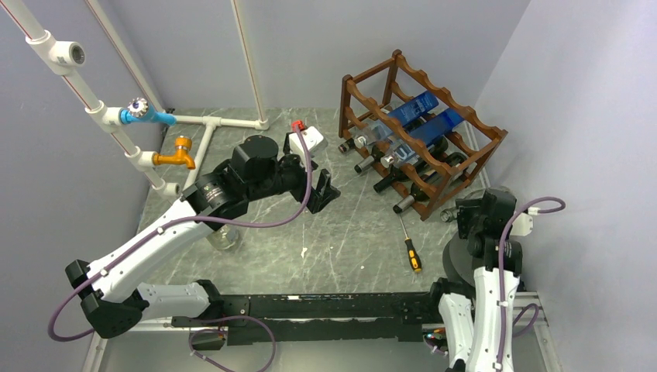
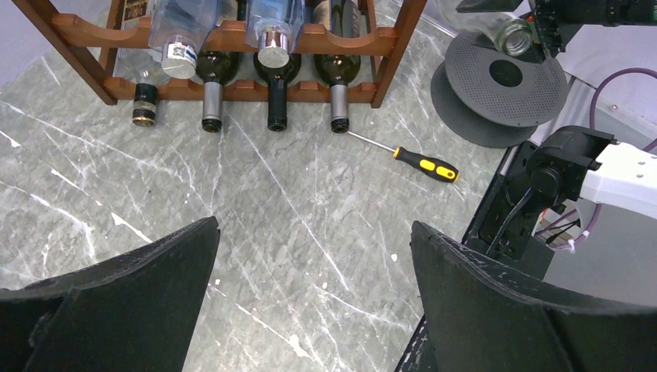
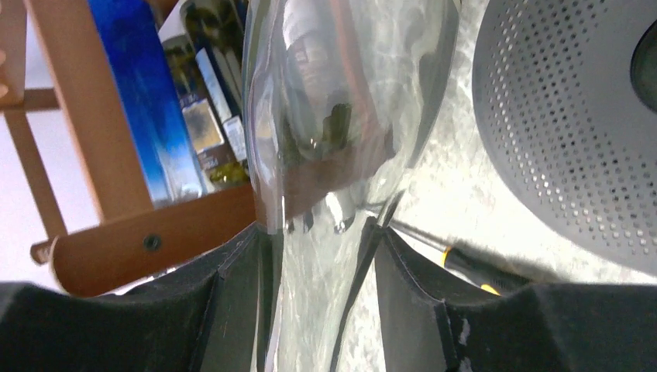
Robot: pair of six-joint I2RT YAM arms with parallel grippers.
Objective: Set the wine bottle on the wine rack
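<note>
The wooden wine rack [image 1: 488,132] holds several bottles at the back right, dark ones below and blue-labelled clear ones above. A clear glass bottle [image 3: 341,70] fills the middle of the right wrist view, between the fingers of my right gripper; whether they grip it tightly cannot be told. In the top view that gripper [image 1: 465,217] is right of the rack's front corner, partly hiding the bottle. My left gripper [image 1: 321,190] stands open and empty left of the rack; in its wrist view the bottle [image 2: 496,31] appears at top right.
A screwdriver [image 1: 412,252] lies before the rack. A grey perforated round object [image 2: 496,93] sits below the right arm. Pipes with taps [image 1: 178,159] line the left side. The middle of the marble floor [image 1: 325,248] is clear.
</note>
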